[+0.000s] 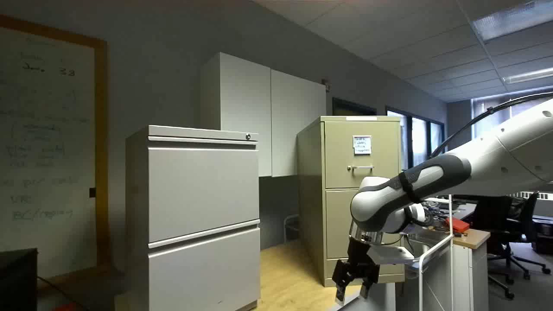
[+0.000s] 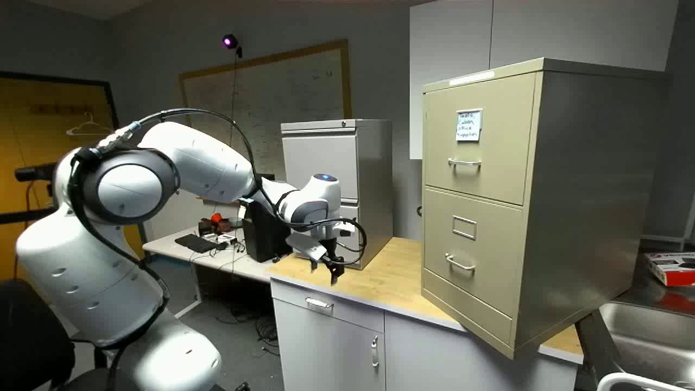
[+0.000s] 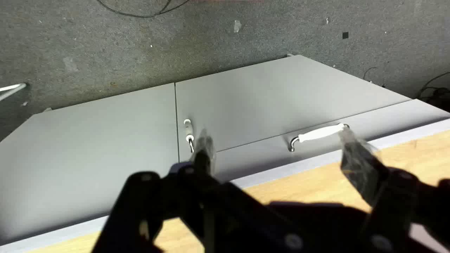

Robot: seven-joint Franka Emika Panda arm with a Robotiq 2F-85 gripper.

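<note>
My gripper stands open and points downward, with nothing held between its fingers. Seen from the wrist, it hovers over the front edge of a wooden countertop (image 3: 295, 179). Below it are the grey cabinet's drawer, with a white handle (image 3: 319, 133), and a door with a smaller upright handle (image 3: 188, 131). The right fingertip overlaps the drawer handle's end in that view; whether they touch cannot be told. In exterior view 2 the gripper (image 2: 325, 273) appears above the drawer, and the drawer handle (image 2: 319, 303) lies below it. Both the drawer and the door look closed.
On the counter stand a beige filing cabinet (image 2: 479, 228) and a light grey one (image 2: 319, 156), with bare wood between them. A sink (image 2: 651, 335) is at the far right. A desk (image 2: 176, 244) with clutter stands behind the arm.
</note>
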